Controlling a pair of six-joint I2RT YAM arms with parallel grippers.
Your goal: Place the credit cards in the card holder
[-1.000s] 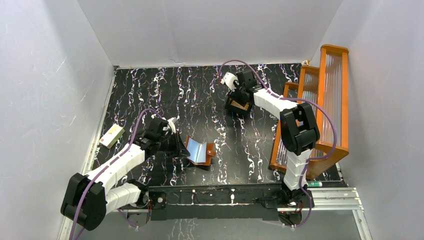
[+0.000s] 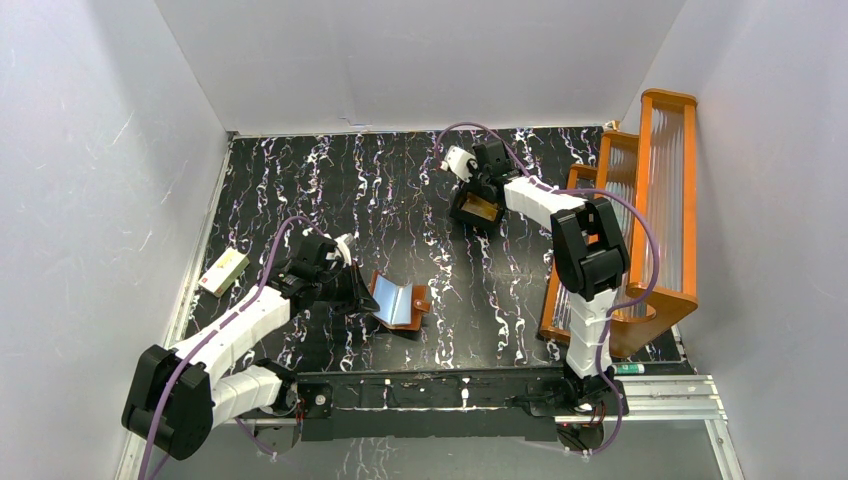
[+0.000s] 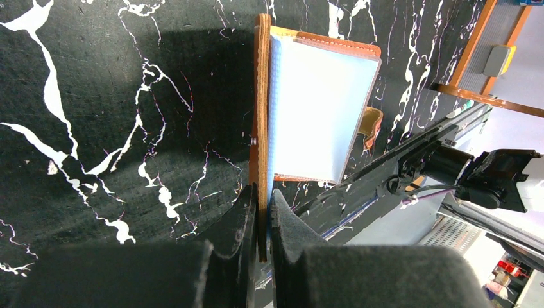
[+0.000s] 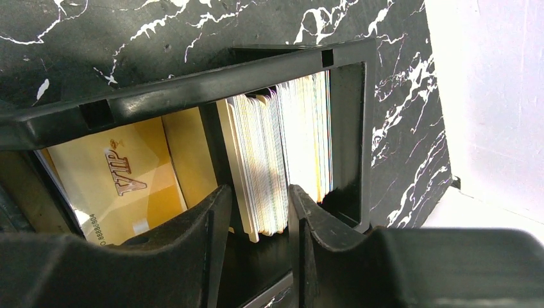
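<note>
A brown card holder (image 2: 416,300) with pale clear sleeves lies opened out on the table in the top view. My left gripper is shut on its brown cover and some of its sleeves, holding that side upright; a white sleeve (image 3: 321,109) spreads to the right. Farther back, a black box (image 2: 480,207) holds the cards. In the right wrist view, a tight row of cards (image 4: 263,154) stands on edge in one compartment. My right gripper reaches into that box, its fingers parted, one on the left of the row and one farther right among the cards.
A gold VIP card (image 4: 122,173) sits in the box's left compartment. An orange-framed rack (image 2: 668,200) takes up the right side of the table. At the left edge lies a small pale box (image 2: 223,271). Mid-table is clear.
My right arm has shifted slightly left at the elbow, while its gripper stays over the black box. The left arm and card holder look unmoved.
</note>
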